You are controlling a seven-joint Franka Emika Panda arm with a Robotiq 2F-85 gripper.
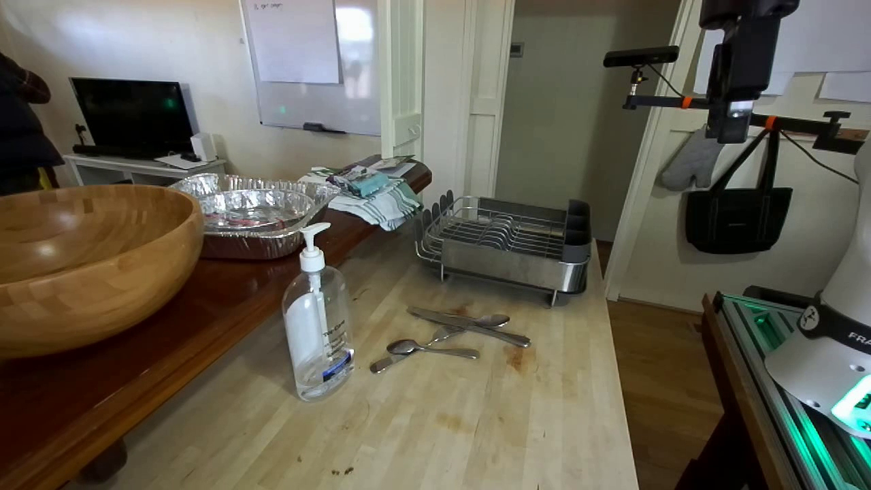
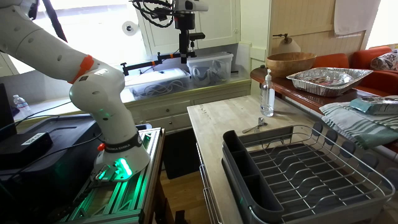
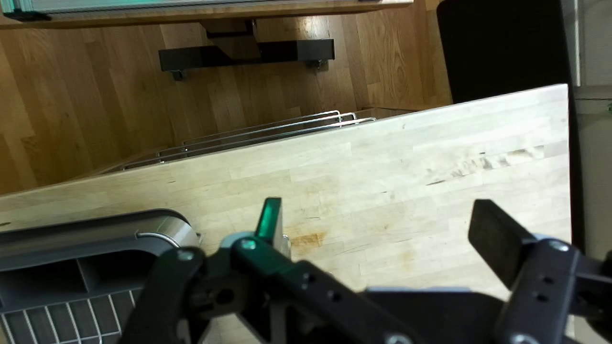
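Note:
My gripper is open in the wrist view, its two fingers far apart with only tabletop visible between them. It hangs high above the floor side of the wooden table, clear of everything on it. Several pieces of cutlery lie crossed in a loose pile on the tabletop: a knife (image 1: 498, 331) and a spoon (image 1: 445, 352) show clearly. Behind them in exterior view 1 stands a grey dish rack (image 1: 502, 263) with empty wire slots. Its dark utensil compartments (image 2: 250, 175) look empty. A clear pump bottle (image 1: 320, 335) is upright left of the cutlery.
A large wooden bowl (image 1: 98, 269) and foil trays (image 2: 328, 80) rest on the raised brown counter alongside, with striped towels (image 1: 384, 204). Bare tabletop (image 1: 522, 433) lies in front of the cutlery. A floor gap separates the table from my base (image 2: 123, 160).

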